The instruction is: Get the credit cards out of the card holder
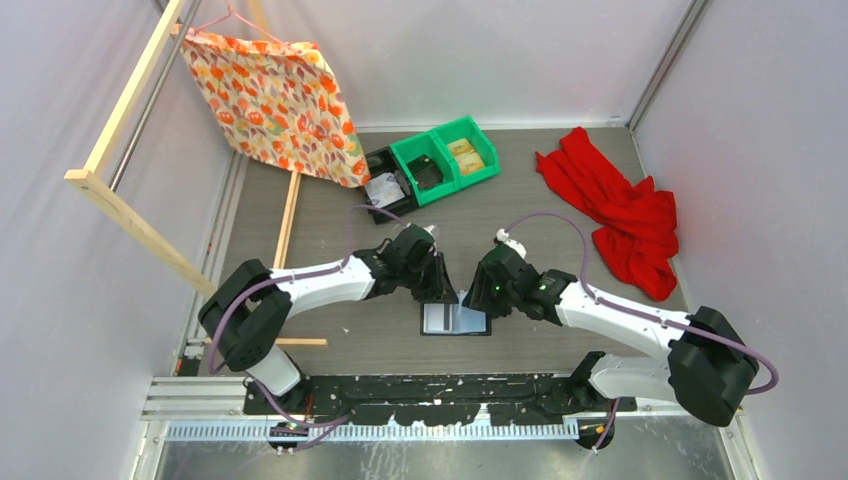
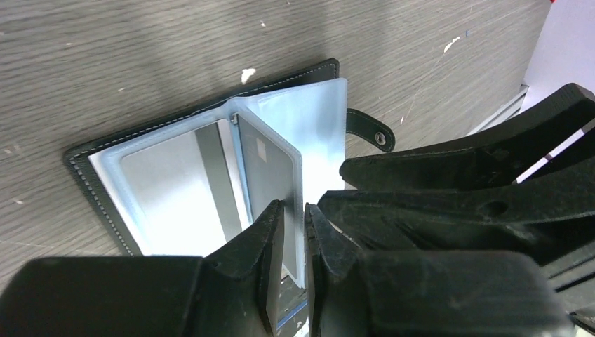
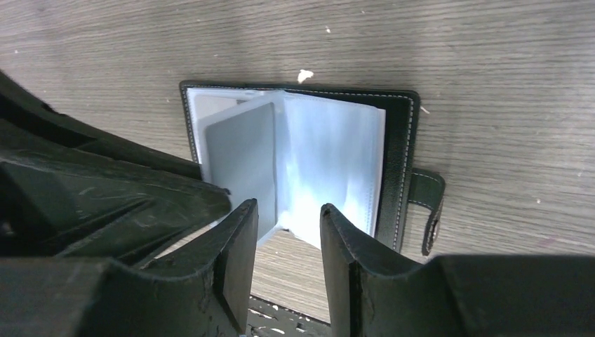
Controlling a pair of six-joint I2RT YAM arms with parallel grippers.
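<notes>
The open card holder lies on the table, black with a stitched edge and clear plastic sleeves. A pale card with a dark stripe shows through its left sleeve. One sleeve with a grey card inside stands up from the spine. My left gripper is narrowly open, its fingers on either side of that raised sleeve; whether both touch it is unclear. Over the holder's right half, my right gripper is open, its fingers apart with nothing between them.
Both grippers are very close together above the holder. A strap with a snap sticks out from its right side. Green bins and a red cloth lie farther back. Bare table surrounds the holder.
</notes>
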